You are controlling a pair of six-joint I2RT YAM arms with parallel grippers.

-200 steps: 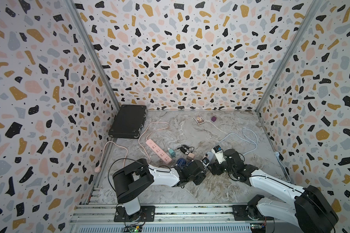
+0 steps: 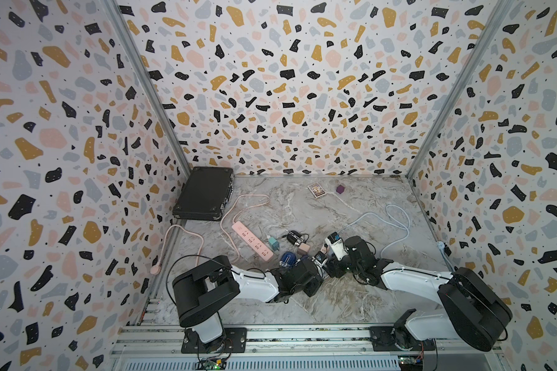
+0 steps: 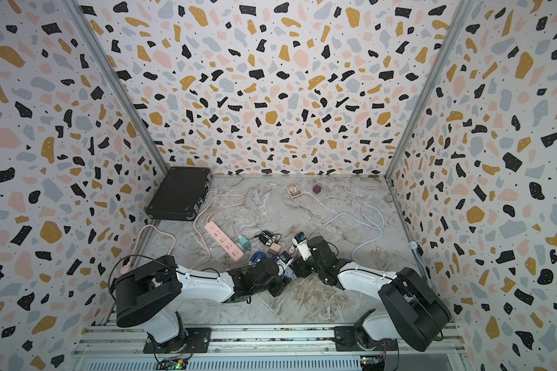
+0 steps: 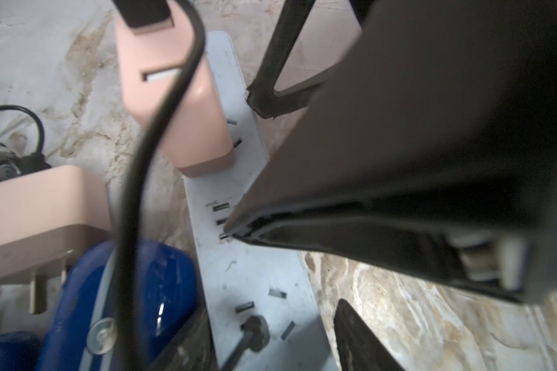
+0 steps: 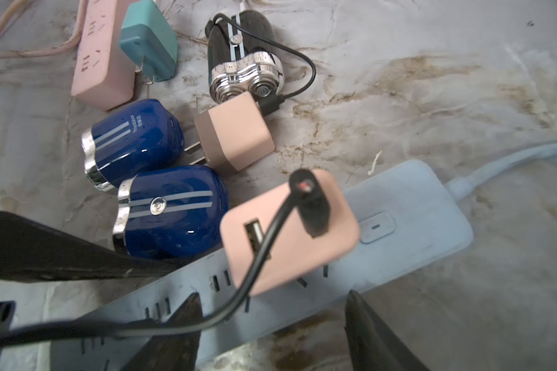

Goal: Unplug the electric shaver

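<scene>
A pink charger plug (image 5: 291, 228) with a black cable (image 5: 260, 256) sits on the light-blue power strip (image 5: 408, 210). My right gripper stands open over the strip, its fingers apart on the near side of the plug and not touching it as far as I can see. In the left wrist view, my left gripper is part open over the strip's other end, with nothing gripped. The same plug (image 4: 173, 105) appears there at the upper left, beside the large dark body of my right gripper. Whether the plug is fully seated is hidden.
Two blue shavers (image 5: 167, 207) lie against the strip. A loose pink plug (image 5: 235, 133), a black shaver (image 5: 244, 55), a teal plug (image 5: 151, 40) and a pink strip (image 5: 105, 55) lie beyond. The two grippers are close together. Behind them the table is mostly clear.
My right arm has moved left, bringing its gripper close to the left one. The left arm has shifted slightly to the left. The objects on the table have not visibly moved.
</scene>
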